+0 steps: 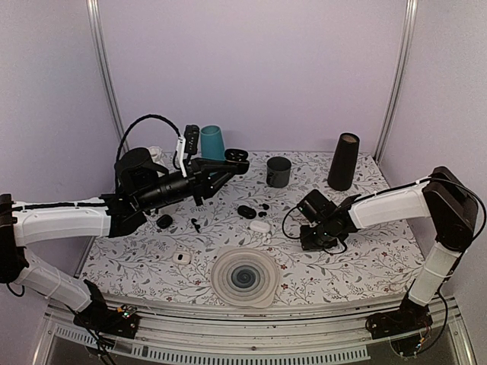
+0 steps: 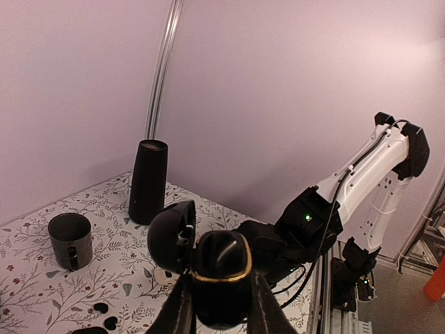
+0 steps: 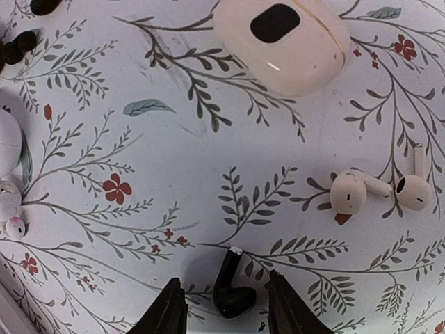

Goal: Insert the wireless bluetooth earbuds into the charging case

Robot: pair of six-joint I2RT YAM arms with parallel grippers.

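Observation:
A black charging case [image 2: 224, 259] with a gold band, its lid raised, is clasped in my left gripper, well above the table; its slots do not show in the left wrist view. From above, the case [image 1: 237, 157] appears near the back centre. My right gripper is low over the table, partly open, pointing down. A black earbud [image 3: 233, 300] with a pale stem tip lies on the table between its fingers, with gaps visible on either side. In the top view the right gripper hides this earbud.
A beige case [image 3: 292, 52] and two white earbuds [image 3: 348, 192] lie beyond the right gripper. A round lidded dish [image 1: 245, 277] occupies the front centre. A dark mug [image 1: 278, 172], a black cup [image 1: 344, 162] and a teal cup [image 1: 212, 143] stand at the back.

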